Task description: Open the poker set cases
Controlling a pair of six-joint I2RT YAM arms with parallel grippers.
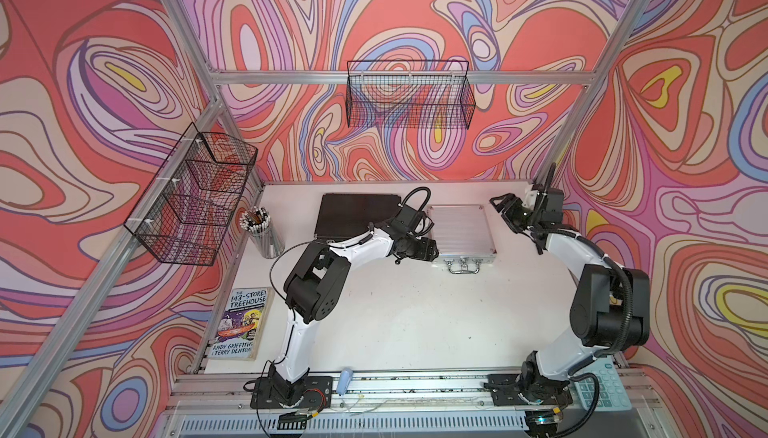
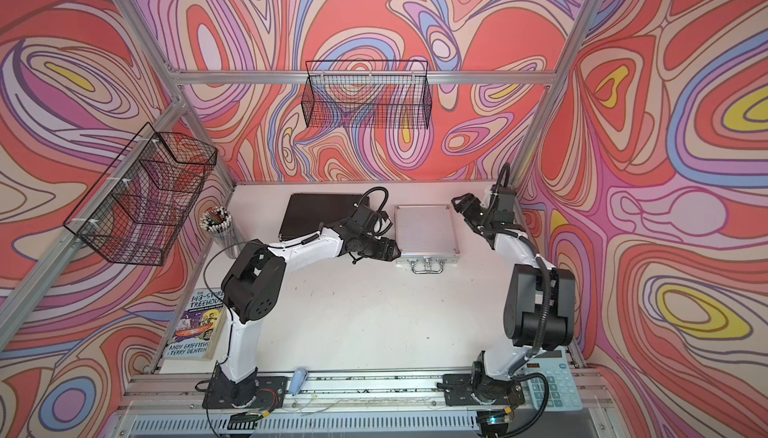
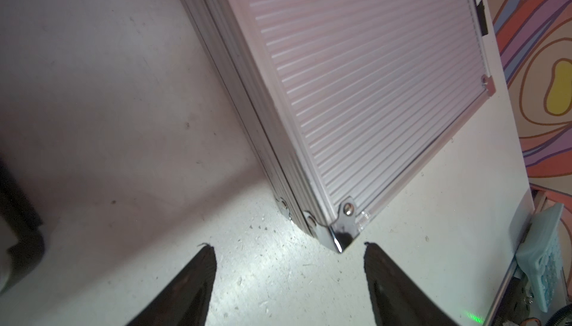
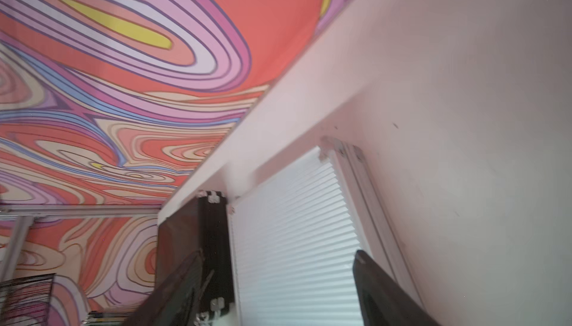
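The silver poker case (image 1: 461,228) lies on the table right of centre, its ribbed lid down and its handle (image 1: 464,267) toward the front. A black case (image 1: 352,212), also closed, lies to its left, partly hidden by my left arm. My left gripper (image 1: 430,251) is at the silver case's front left corner. In the left wrist view its fingers (image 3: 189,284) are apart, with the metal corner (image 3: 342,230) just beyond the gap. My right gripper stands open past the case's right side, raised, with nothing between its fingers.
A cup of markers (image 1: 264,234) and a book (image 1: 240,323) occupy the left edge. Wire baskets (image 1: 410,102) hang at the back and left. The table's front half (image 1: 416,318) is clear except for the book at the left.
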